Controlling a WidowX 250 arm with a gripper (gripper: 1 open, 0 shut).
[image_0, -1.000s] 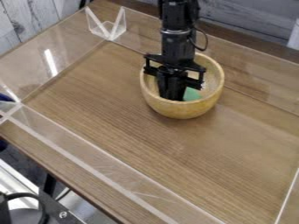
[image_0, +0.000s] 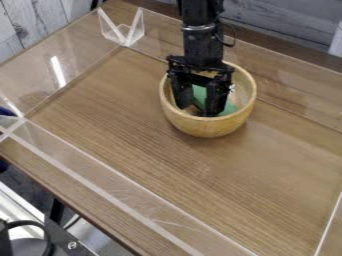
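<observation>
My black gripper (image_0: 201, 78) points down into a wooden bowl (image_0: 206, 125) at the upper middle of the camera view. Inside the bowl a green object (image_0: 227, 104) shows partly behind the gripper. Whether the fingers hold anything cannot be seen.
The wooden table (image_0: 160, 190) is mostly clear in front and to the sides. Clear tape forms lines at the left and back left. Dark cables and a black fixture sit at the lower left corner.
My gripper has shifted slightly within the bowl, uncovering a little more of the bowl's front interior. The bowl stays in about the same place.
</observation>
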